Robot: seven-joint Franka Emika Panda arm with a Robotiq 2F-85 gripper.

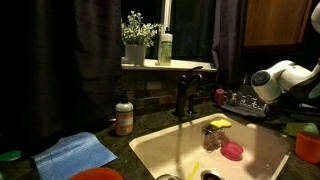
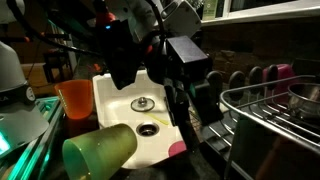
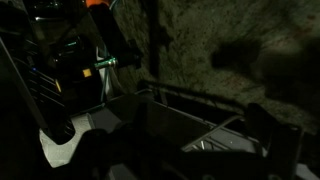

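Observation:
My gripper [image 2: 190, 105] is a dark shape above the counter in exterior view 2, between the sink and the dish rack. It is open, and I see nothing held in it. A green cup [image 2: 100, 150] appears tilted on its side in the foreground of that view, with its mouth toward the lower left. In exterior view 1 a dim green shape [image 1: 298, 128] shows below the arm, by an orange cup [image 1: 308, 147]. The wrist view is very dark, and the fingertips are hard to make out there.
A white sink [image 1: 180, 150] holds a pink bowl [image 1: 232, 151] and a yellow sponge [image 1: 220, 123]. The wire dish rack [image 2: 275, 115] stands close beside the gripper. A soap bottle [image 1: 124, 116] and blue cloth [image 1: 73, 156] are on the far counter.

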